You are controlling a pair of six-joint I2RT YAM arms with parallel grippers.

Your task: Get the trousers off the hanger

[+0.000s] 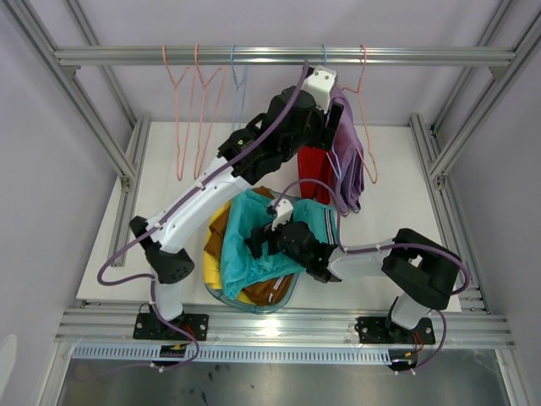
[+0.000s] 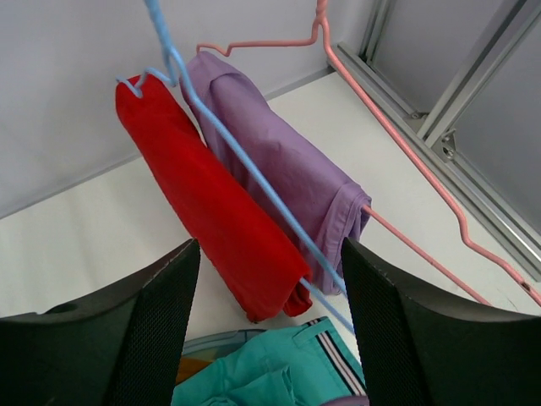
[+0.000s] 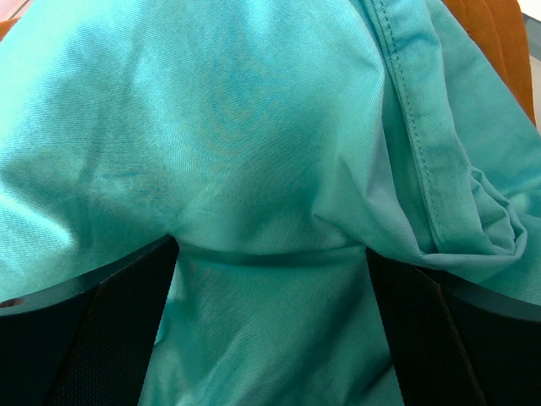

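Red trousers hang folded over a blue hanger, beside purple trousers on a pink hanger. My left gripper is raised in front of them, open and empty, with the blue hanger's wire between me and the red cloth in the left wrist view. My right gripper is down in the basket on turquoise clothing, open, with cloth lying beneath and between its fingers.
The basket holds turquoise, brown and yellow garments below the rail. Several empty hangers hang at left. Metal frame posts stand at both sides.
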